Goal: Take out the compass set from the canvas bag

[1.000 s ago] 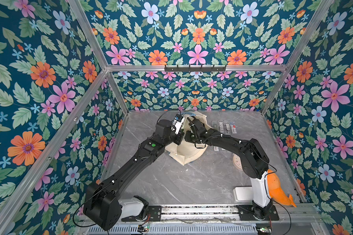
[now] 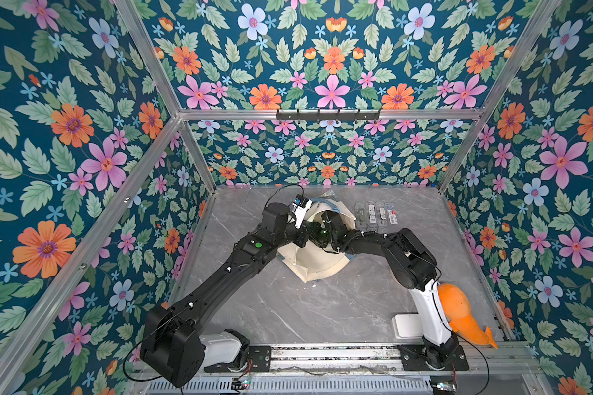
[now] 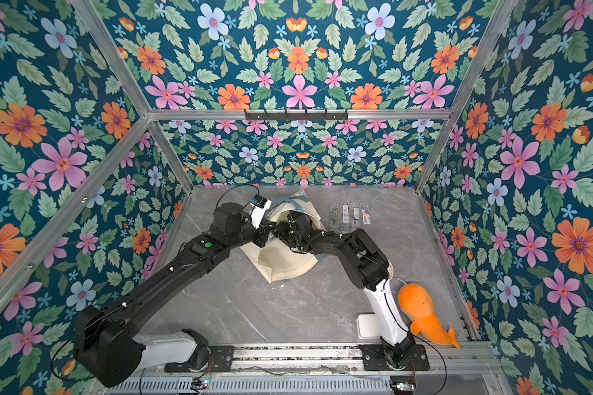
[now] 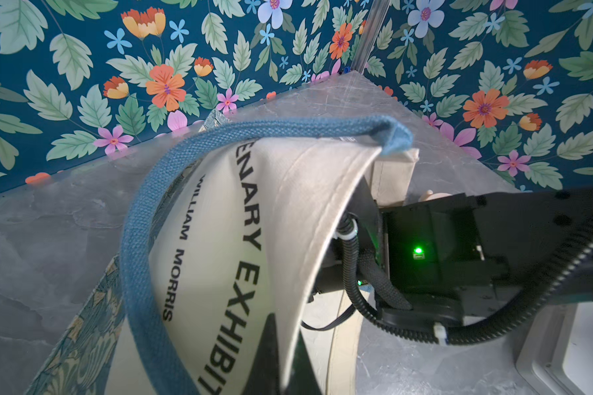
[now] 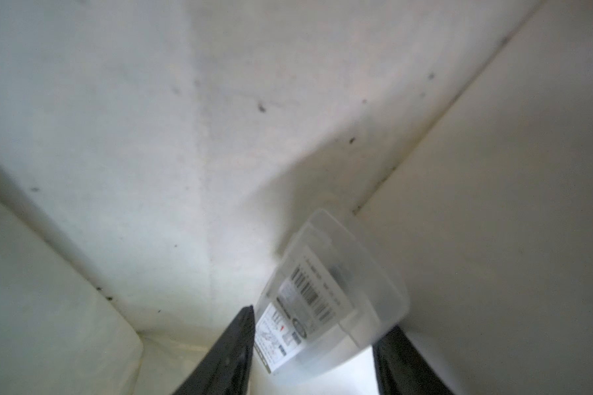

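Note:
The canvas bag [image 4: 197,263], cream with black lettering and a blue strap, lies mouth up on the table. My left gripper is shut on its rim, the cloth running between the fingers. Inside the bag sits the compass set [image 5: 329,289], a clear plastic case with a white barcode label, tilted against the corner of the lining. My right gripper reaches into the bag with its fingers open. One finger shows on either side of the case's near part; whether they touch it I cannot tell.
Several small packaged items [image 2: 377,214] lie right of the bag. An orange plush toy [image 2: 464,312] and a white box [image 2: 408,326] are near the right arm's base. The front middle of the table is free.
My right arm has shifted and its gripper has gone further into the bag. The bag's lower edge has moved slightly toward the front. The left arm has barely moved.

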